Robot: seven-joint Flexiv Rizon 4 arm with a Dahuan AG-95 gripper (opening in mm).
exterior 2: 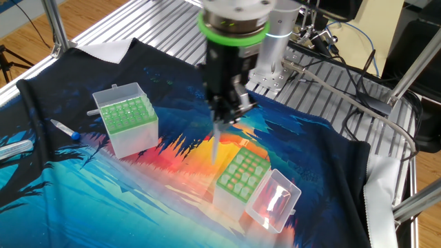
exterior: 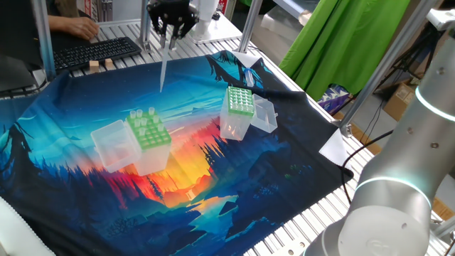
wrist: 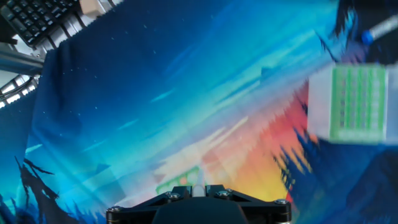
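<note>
My gripper [exterior: 168,44] is shut on a long translucent pipette tip [exterior: 163,75], which points downward in the air. Below it in exterior view 1 stands a clear box with a green rack [exterior: 161,139]; several tips stick up from that rack. Its clear lid [exterior: 116,146] is folded open to the left. A second box with a green rack [exterior: 240,101] is farther right, its lid [exterior: 265,114] open as well. In the wrist view, the held tip [wrist: 198,180] shows between the fingers, and part of a green rack [wrist: 177,180] appears just beyond them, mostly hidden.
A blue-capped pen [exterior 2: 65,129] and a marker [exterior 2: 15,149] lie on the printed cloth [exterior 2: 103,207] near the second box. A keyboard [exterior: 96,53], two small wooden blocks and a person's hand [exterior: 79,28] are at the far edge. Cloth between the boxes is clear.
</note>
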